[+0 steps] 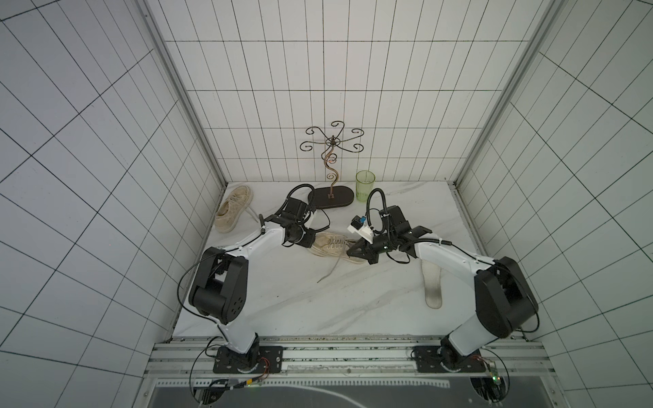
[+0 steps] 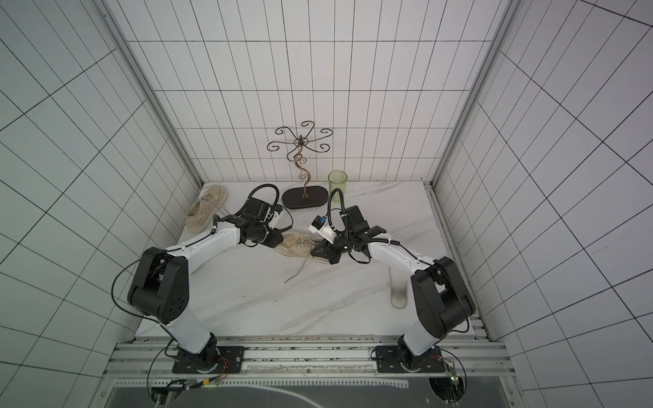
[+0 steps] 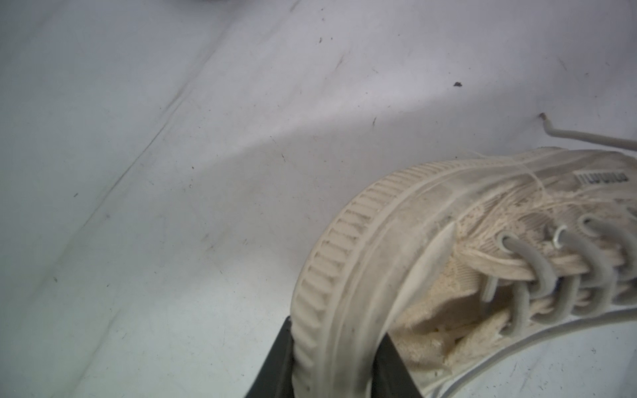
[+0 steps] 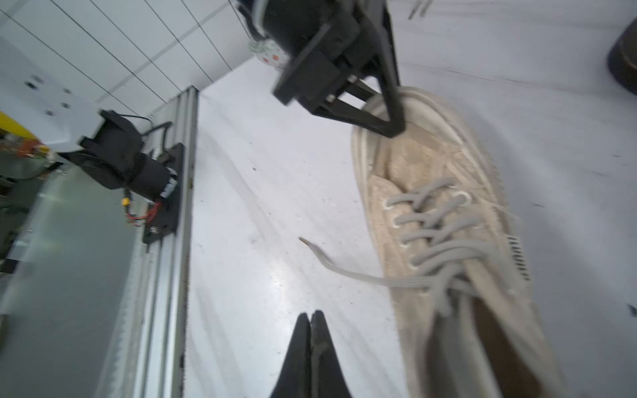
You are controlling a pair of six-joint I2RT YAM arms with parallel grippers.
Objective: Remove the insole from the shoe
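A beige lace-up shoe (image 1: 331,244) lies in the middle of the table. My left gripper is shut on its toe, one finger on each side of the rubber edge. The laces (image 4: 438,238) are still threaded, with one loose end trailing on the table. My right gripper is shut with nothing between its fingers, just beside the shoe near its ankle end. Dark shows inside the shoe's opening (image 4: 504,351); I cannot tell whether an insole is in there. A pale insole (image 1: 432,289) lies flat on the table at the right, partly under the right arm.
A second beige shoe (image 1: 234,208) sits at the back left. At the back stand a curled metal rack on a dark base (image 1: 331,197) and a green glass (image 1: 364,185). The front middle of the table is clear.
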